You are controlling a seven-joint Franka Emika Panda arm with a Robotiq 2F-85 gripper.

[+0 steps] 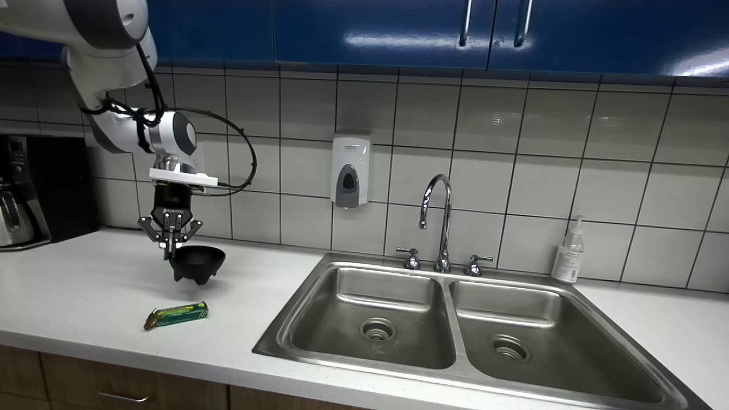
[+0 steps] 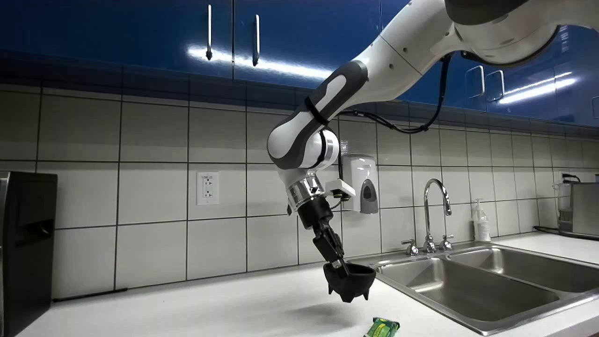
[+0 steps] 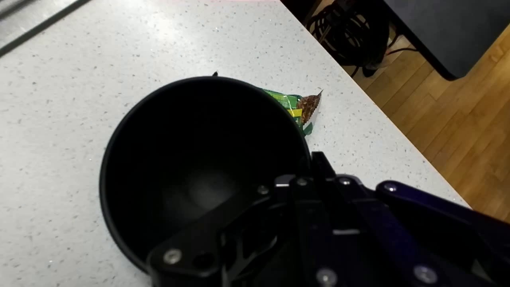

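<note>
A black bowl (image 1: 199,263) with short feet hangs from my gripper (image 1: 168,250), which is shut on its rim. In exterior view 2 the bowl (image 2: 352,284) looks upright and seems to be a little above the counter, with the gripper (image 2: 340,270) at its left side. From the wrist the bowl's dark inside (image 3: 205,158) fills the middle, and no contents show in it. A green packet (image 1: 179,314) lies on the counter in front of the bowl; the bowl partly covers this packet (image 3: 292,105) in the wrist view.
The steel double sink (image 1: 300,341) with its faucet (image 1: 444,225) is to the right. A black coffee maker (image 1: 58,188) stands at the far left. White counter (image 1: 75,294) lies free behind the bowl. A soap bottle (image 1: 568,254) stands behind the sink.
</note>
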